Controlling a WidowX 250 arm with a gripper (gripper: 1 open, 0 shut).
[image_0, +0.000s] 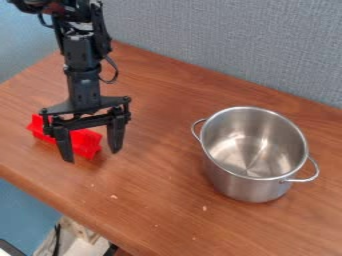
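Note:
My black gripper (90, 140) is at the left of the camera view, its fingers pointing down and spread open. It is low over a red block (82, 142) lying on the wooden table (160, 220), partly hidden behind the fingers. Whether the fingers touch the block I cannot tell. To the right stands a steel pot (254, 160) with two side handles, its visible inside empty.
The table's left edge drops away near the block, with a cable at the lower left. A grey wall (241, 50) runs along the back. The middle of the table between gripper and pot is clear.

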